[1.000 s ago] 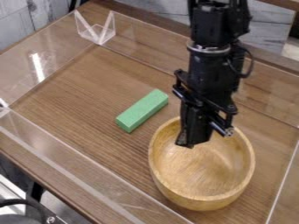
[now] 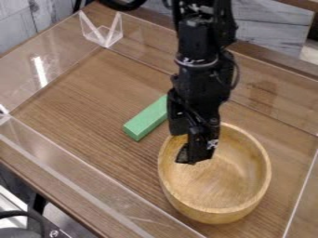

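Observation:
My black gripper (image 2: 194, 138) hangs open over the upper left rim of an oval tan wooden bowl (image 2: 221, 184), which sits at the lower right of the camera view. I cannot make out anything between the fingers. A green block (image 2: 147, 117) lies on the wooden table just left of the gripper, partly behind the arm.
A clear plastic holder (image 2: 102, 28) stands at the back left. The left half of the table (image 2: 74, 112) is mostly bare. A grey-white surface lies beyond the back edge, and a black cable runs at the lower left.
The arm has shifted a little to the left and its gripper has tilted, moving from over the bowl's middle toward its upper left rim. The bowl and block look unmoved.

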